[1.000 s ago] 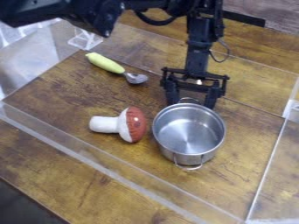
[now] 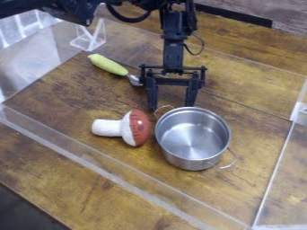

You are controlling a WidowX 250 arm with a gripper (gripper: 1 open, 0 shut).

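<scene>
My black gripper (image 2: 171,101) is low over the wooden table, just behind a steel pot (image 2: 192,139). Its two fingers point down and stand apart; whether anything is between them is hard to see. The pot has wire handles at its back left and front right. A toy mushroom (image 2: 124,128) with a red cap and white stem lies left of the pot. A spoon-like utensil with a yellow handle (image 2: 108,65) lies at the upper left, its metal end near the gripper.
Clear plastic walls (image 2: 89,35) edge the work area at the back left and along the right. The table (image 2: 54,103) is otherwise bare to the left and front.
My gripper has moved left, from behind the pot's middle to behind its left side. The pot appears slightly turned, with its front handle further right.
</scene>
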